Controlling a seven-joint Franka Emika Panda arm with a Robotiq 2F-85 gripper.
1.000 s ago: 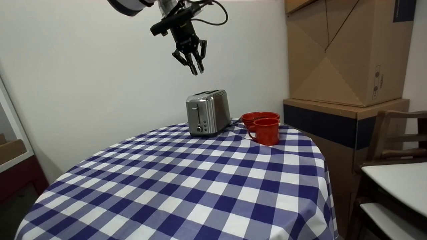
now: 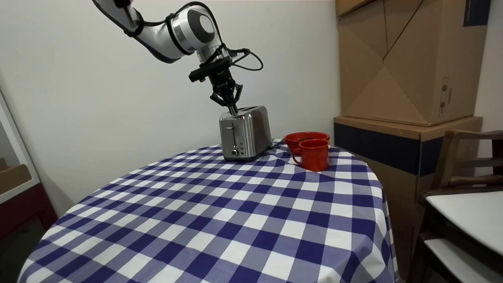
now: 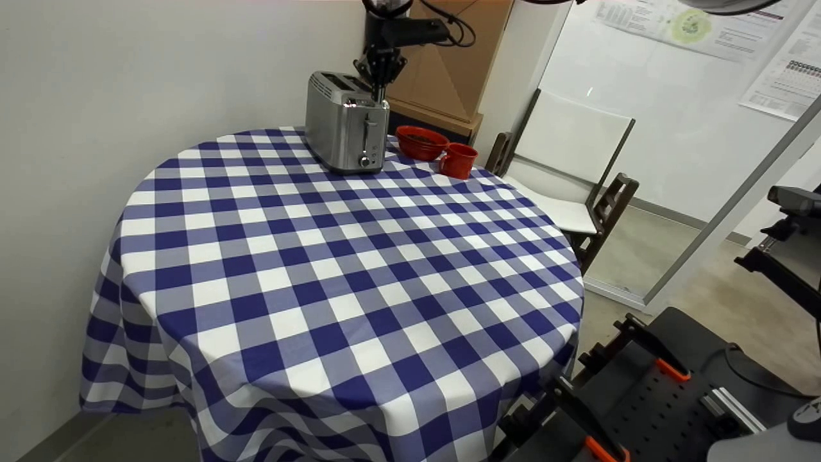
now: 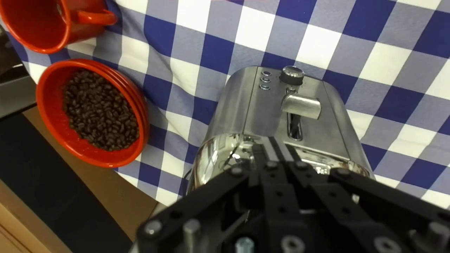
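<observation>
A silver toaster point(image 2: 254, 134) stands at the back of the checked table, its lever and knob on the front end. My gripper point(image 2: 234, 112) points down right over the toaster's top near that front end, shut, with nothing showing between its fingers. In the wrist view the gripper hides much of the toaster's top, while the raised lever point(image 4: 301, 105) and the knob point(image 4: 291, 76) are in plain sight ahead of the fingertips. Whether the fingertips touch the top, I cannot tell.
Right of the toaster stand a red bowl point(image 4: 139, 110) holding dark beans and a red mug point(image 2: 314, 155). Cardboard boxes point(image 2: 386, 80) rise behind them, and a wall backs the table. The front and middle of the checked tablecloth point(image 3: 338, 254) are clear.
My gripper has come down from well above the toaster to its top, and its fingers, parted before, are now together. The toaster, bowl and mug have not moved.
</observation>
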